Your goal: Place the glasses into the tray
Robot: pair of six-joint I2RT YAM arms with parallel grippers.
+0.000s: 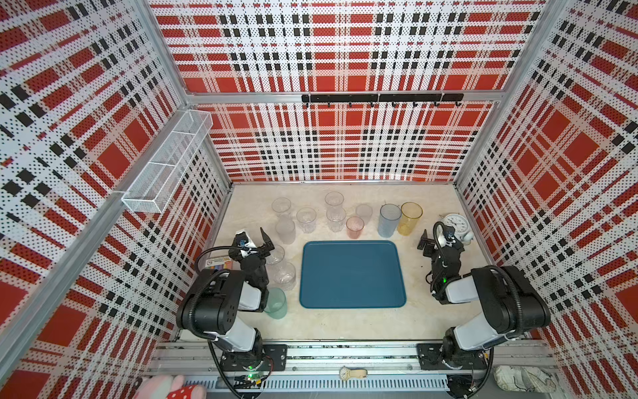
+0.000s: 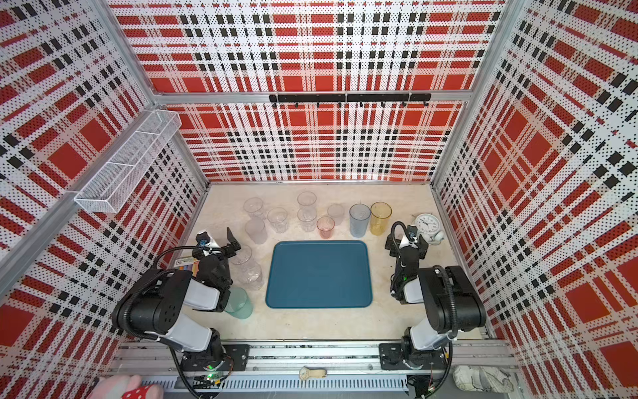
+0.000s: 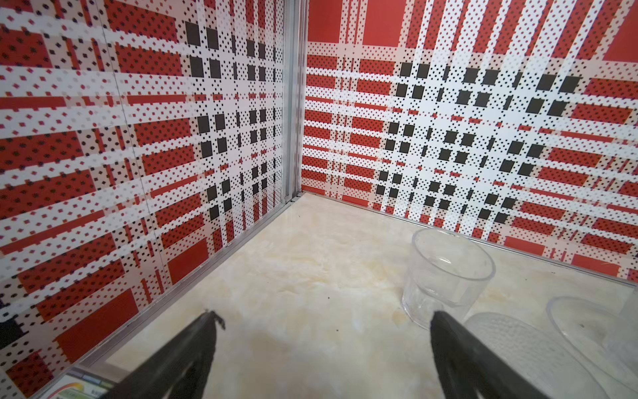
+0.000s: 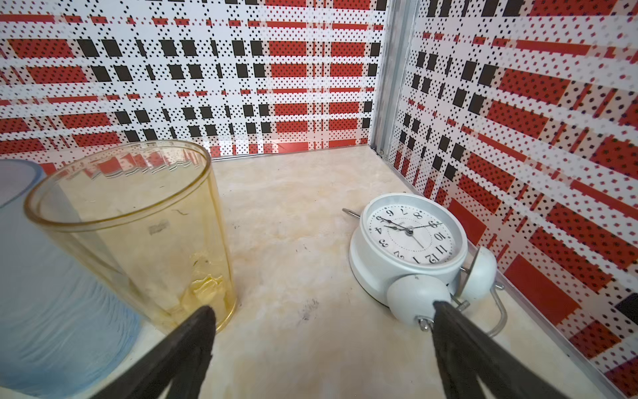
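The blue tray (image 1: 352, 274) lies bare in the middle of the table. Behind it stand a yellow glass (image 1: 410, 219), a blue glass (image 1: 388, 220), a small pink glass (image 1: 355, 228) and several clear glasses (image 1: 306, 220). To the tray's left are clear glasses (image 2: 251, 274) and a green glass (image 2: 238, 304), partly behind the left arm. My left gripper is open and empty, with a clear glass (image 3: 446, 276) beyond its right finger. Open and empty too is my right gripper; the yellow glass (image 4: 143, 232) stands ahead of its left finger.
A white alarm clock (image 4: 412, 246) lies face up near the right wall. Some flat colourful item (image 1: 218, 263) sits by the left arm. A white wire basket (image 1: 169, 163) hangs on the left wall. Table right of the tray is clear.
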